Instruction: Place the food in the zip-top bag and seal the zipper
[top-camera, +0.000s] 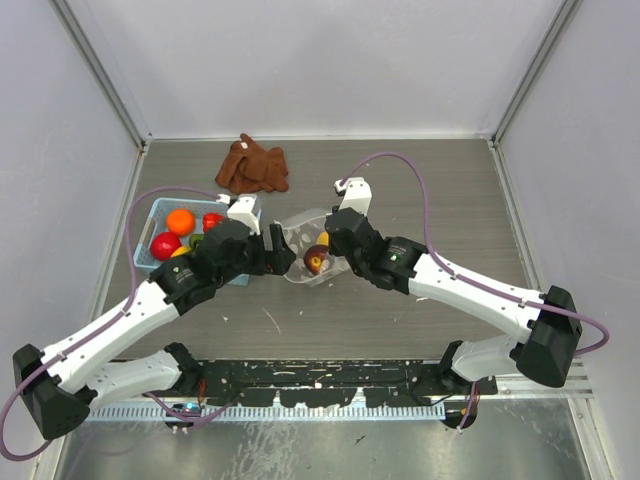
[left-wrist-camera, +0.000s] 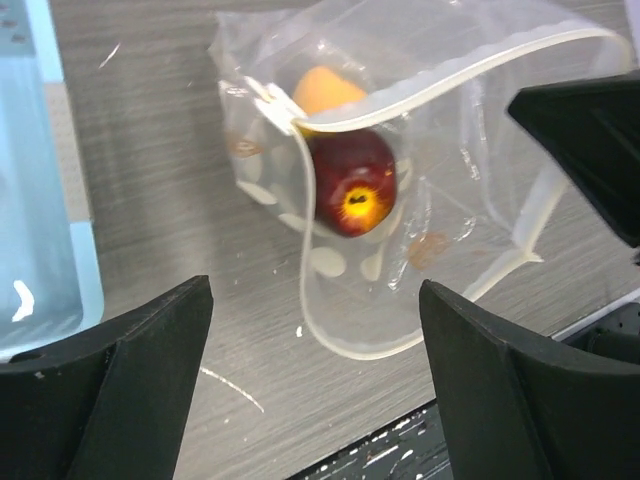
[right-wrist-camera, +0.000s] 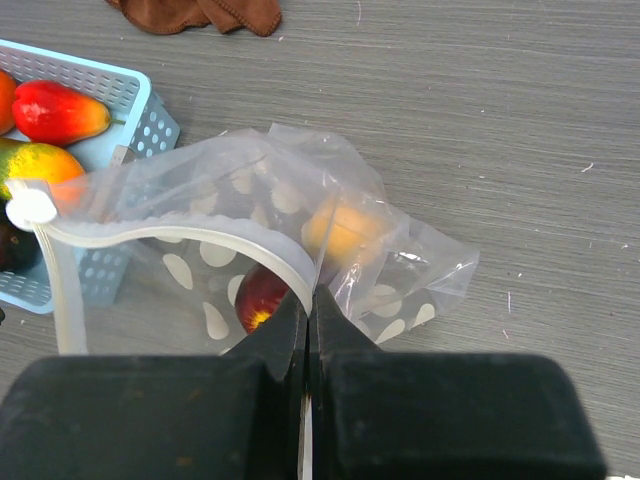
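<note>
A clear zip top bag (left-wrist-camera: 455, 215) stands with its mouth gaping, its white rim toward my left gripper. Inside lie a dark red round fruit and a yellow-orange piece of food; the right wrist view shows the same red fruit (right-wrist-camera: 262, 298) and yellow food (right-wrist-camera: 345, 232) through the plastic. My right gripper is shut on the bag's rim at one side. In the top view the left gripper (top-camera: 277, 250) is just left of the bag (top-camera: 303, 232), fingers apart with nothing between them.
The light blue basket (top-camera: 145, 232) to the left holds several more pieces of food, among them an orange (top-camera: 180, 222) and a red fruit (top-camera: 164, 246). A brown cloth (top-camera: 253, 167) lies behind it. The table right of the bag is clear.
</note>
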